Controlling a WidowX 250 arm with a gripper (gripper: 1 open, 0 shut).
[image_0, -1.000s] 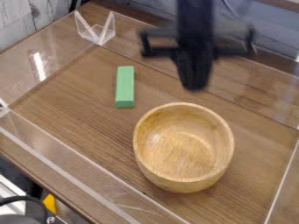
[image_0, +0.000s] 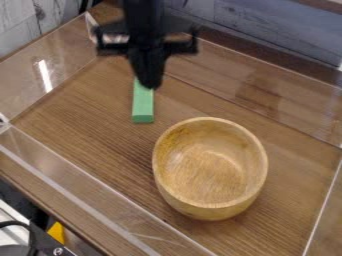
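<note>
A dark gripper (image_0: 147, 65) hangs over the wooden table (image_0: 80, 140) at the top centre of the camera view, blurred, just above a green rectangular block (image_0: 143, 108). Its tip partly overlaps the block's far end in the view; whether they touch cannot be told, and the fingers are too indistinct to show their state. A large tan bowl (image_0: 210, 168) sits right of and nearer than the block.
The table is clear to the right of the bowl and at the left. A transparent edge runs along the near left, with a small yellow object (image_0: 56, 231) and cable at the bottom left corner.
The gripper was further to the right a second ago, and is now at the top centre, over the green block. The block and bowl look unmoved.
</note>
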